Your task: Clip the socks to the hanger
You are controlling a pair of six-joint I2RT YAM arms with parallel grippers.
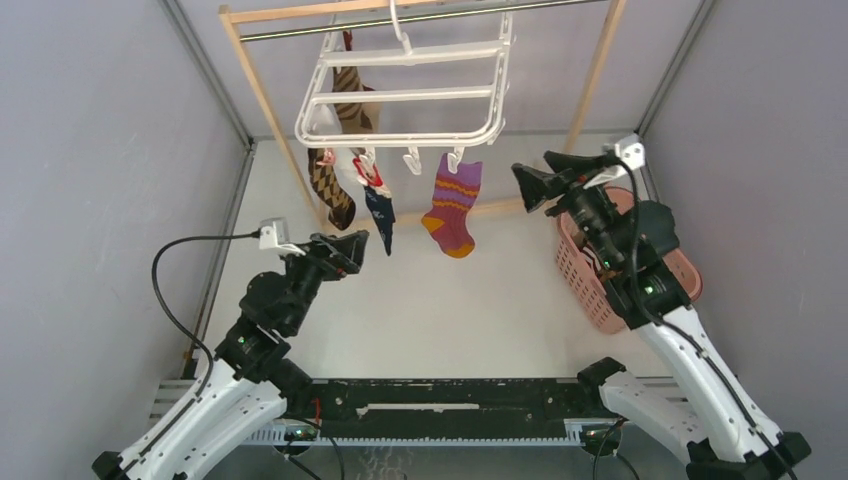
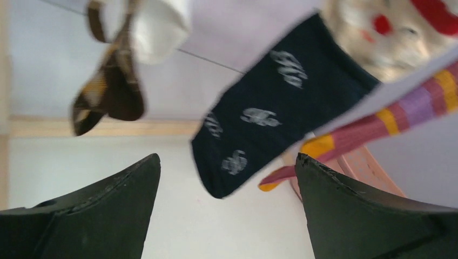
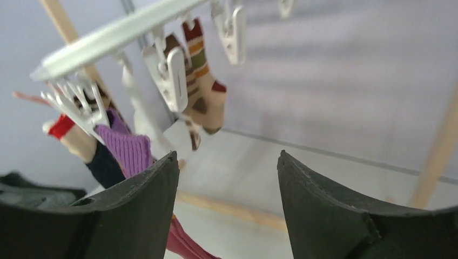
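Note:
A white hanger (image 1: pixel 405 97) hangs from the rack with socks clipped along it: a purple, orange-toed sock (image 1: pixel 454 205) at front right, a navy sock (image 2: pixel 259 124) with a red-trimmed cream top, and brown patterned socks (image 1: pixel 335 195) at left. Below the socks at left, my left gripper (image 1: pixel 345 255) stands open, fingers empty. My right gripper (image 1: pixel 530 185) is right of the purple sock, its fingers apart with nothing between them; in the right wrist view, empty clips (image 3: pixel 176 78) hang above it.
The pink basket (image 1: pixel 590 290) sits at the right beneath my right arm, with some striped cloth inside. Wooden rack posts (image 1: pixel 595 70) stand either side of the hanger. The middle of the white floor is clear.

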